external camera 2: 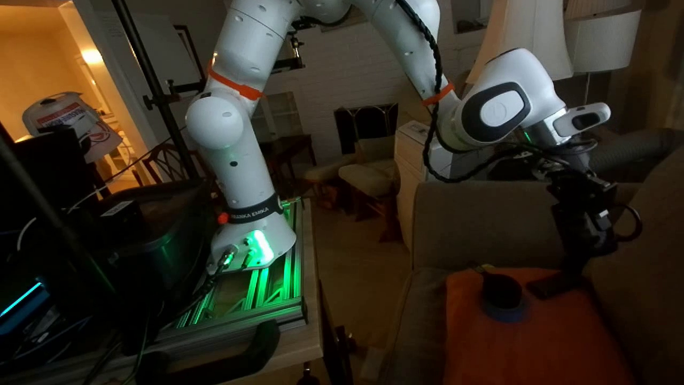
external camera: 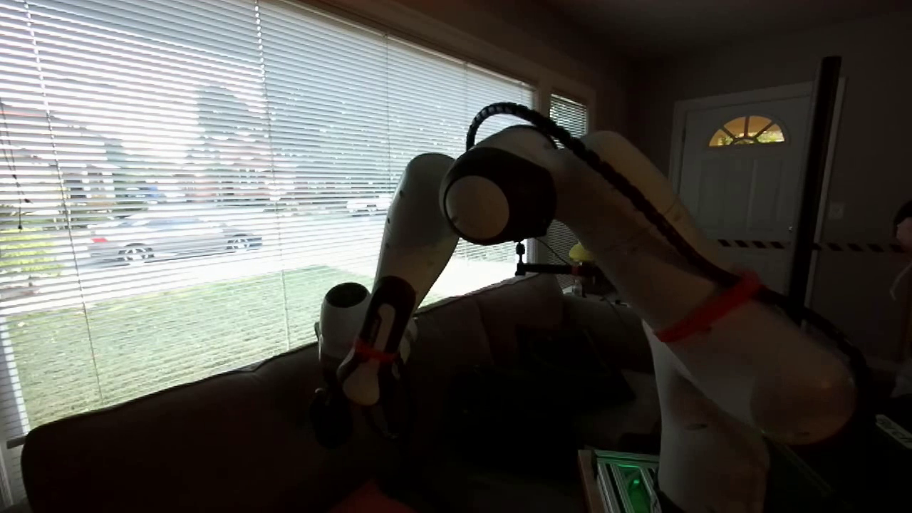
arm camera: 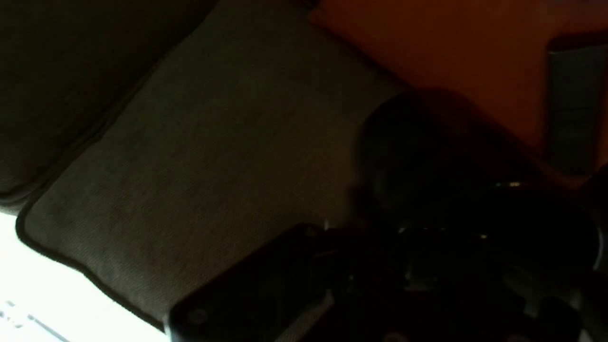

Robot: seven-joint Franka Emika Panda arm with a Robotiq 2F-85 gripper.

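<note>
In exterior view 2 my gripper (external camera 2: pixel 578 258) points down over the right part of an orange cloth (external camera 2: pixel 471 349) on the sofa. It is shut on a dark object; the darkness hides its outline and the fingers. A black, rounded form (arm camera: pixel 424 142) shows in front of the gripper in the wrist view, too dark to name. A flat dark block (external camera 2: pixel 550 286) lies on the cloth, close beside and below the gripper; in the wrist view it is a grey strip (arm camera: pixel 576 108). Left of it on the cloth sits a dark round thing (external camera 2: pixel 502 290) with a bluish base (external camera 2: pixel 506 313).
The sofa back (external camera 2: pixel 647 256) rises close to the gripper on the right. A black cable (external camera 2: pixel 430 138) hangs in a loop off the arm. The robot's base stands on a table (external camera 2: pixel 312 276) at the left. Open floor (external camera 2: pixel 352 269) separates table and sofa.
</note>
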